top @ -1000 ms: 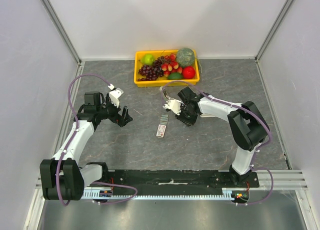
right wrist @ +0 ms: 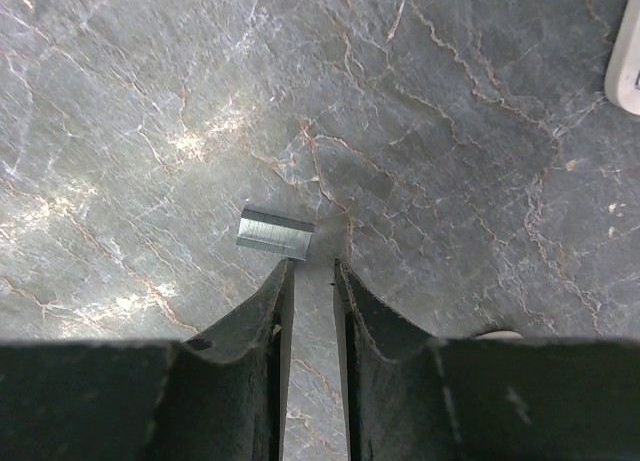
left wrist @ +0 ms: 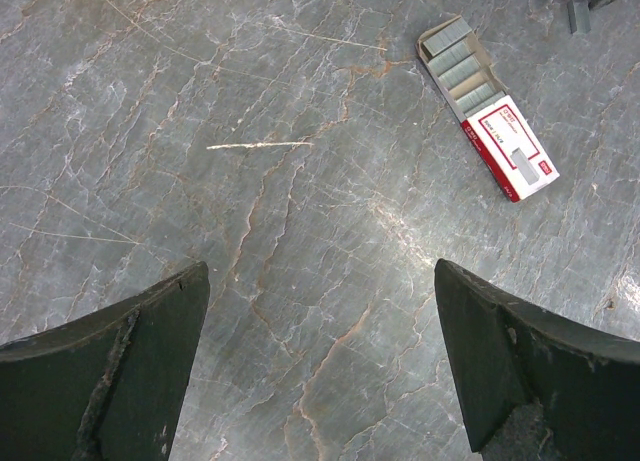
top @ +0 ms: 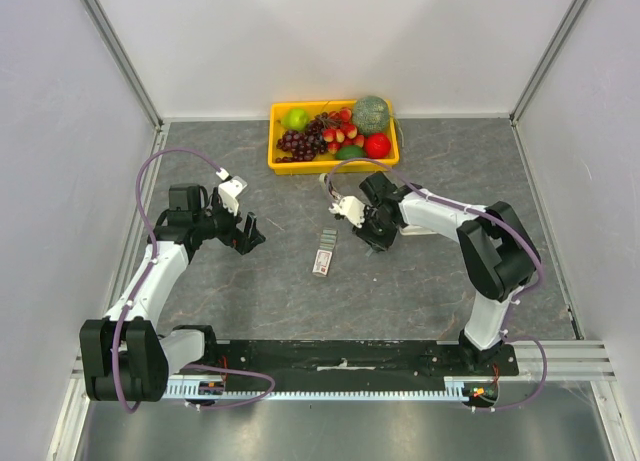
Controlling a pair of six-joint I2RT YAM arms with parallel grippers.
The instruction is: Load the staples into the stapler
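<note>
A small grey strip of staples (right wrist: 274, 233) lies on the table in the right wrist view, just beside the fingertips of my right gripper, which is part open with nothing visible between the fingers. The open staple box (left wrist: 510, 147), with grey staple blocks and a red-and-white lid end, lies left of that in the top view (top: 322, 262). My left gripper hangs open and empty over bare table, left of the box. The stapler is mostly hidden by the right arm in the top view.
A yellow tray (top: 283, 165) of fruit stands at the back. A white object (right wrist: 624, 76) shows at the edge of the right wrist view. The table's front and left middle are clear.
My right gripper and arm have shifted slightly to the right since the earlier top view. The left arm and staple box have not moved.
</note>
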